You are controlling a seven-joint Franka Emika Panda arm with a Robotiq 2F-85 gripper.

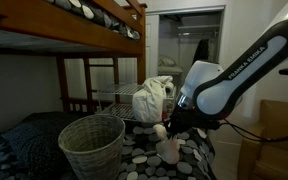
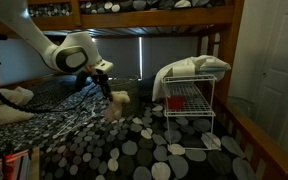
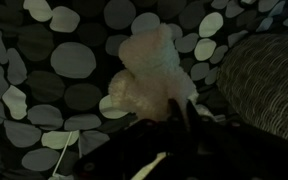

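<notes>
A pale, fluffy soft toy (image 3: 154, 72), shaped like a small bear, shows in the middle of the wrist view. My gripper is shut on the toy's near end; the fingers are dark and hard to make out. In exterior view 1 the toy (image 1: 169, 151) hangs below the hand, over a dark cover with grey and white dots. Exterior view 2 has the same toy (image 2: 118, 103) under my gripper (image 2: 108, 89). Whether its lower end touches the cover cannot be told.
A woven basket (image 1: 92, 145) stands left of the hand, and its side fills the right of the wrist view. A white wire rack (image 2: 191, 106) holds a red item (image 2: 176, 103) and white cloth (image 2: 189, 68). Bunk-bed timber (image 1: 69, 42) overhangs. Dotted cover lies clear in front.
</notes>
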